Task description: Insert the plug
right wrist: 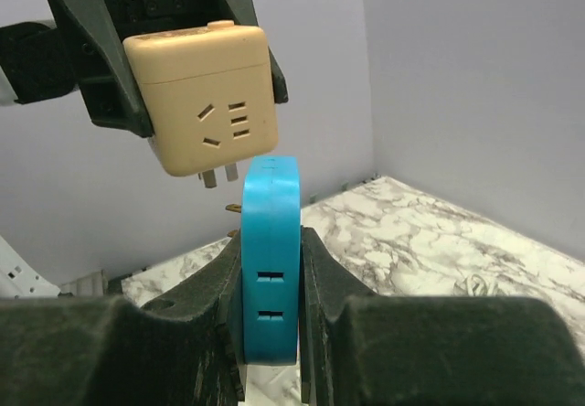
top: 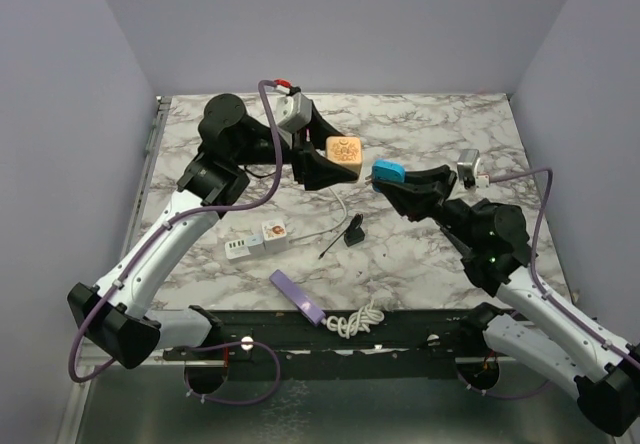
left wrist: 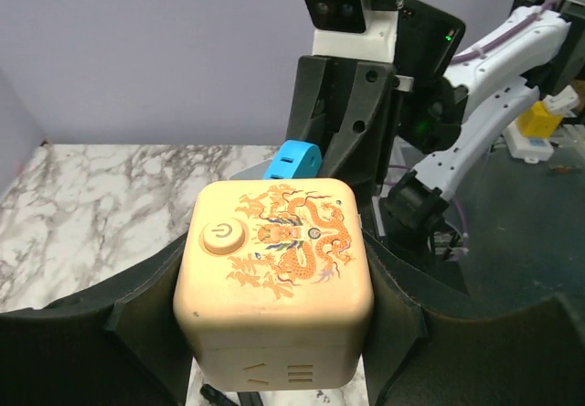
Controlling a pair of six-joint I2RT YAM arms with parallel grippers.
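Held up over the table is a cream cube socket adapter (top: 344,153), with my left gripper (top: 330,154) shut on its sides. Its printed dragon face and round button show in the left wrist view. In the right wrist view, the adapter's slotted face (right wrist: 219,122) is visible, with metal prongs sticking out below. My right gripper is shut on a blue plug (right wrist: 271,260), whose brass pins (right wrist: 233,208) point left toward the adapter. Plug and adapter are apart, a small gap between them in the top view; the plug sits lower than the slots in the right wrist view.
Below on the marble table lie a white power strip (top: 245,248), a black plug with cable (top: 354,231), a purple strip (top: 297,296) and a coiled white cord (top: 354,321). A dark flat object lies under the right arm. The table's back is clear.
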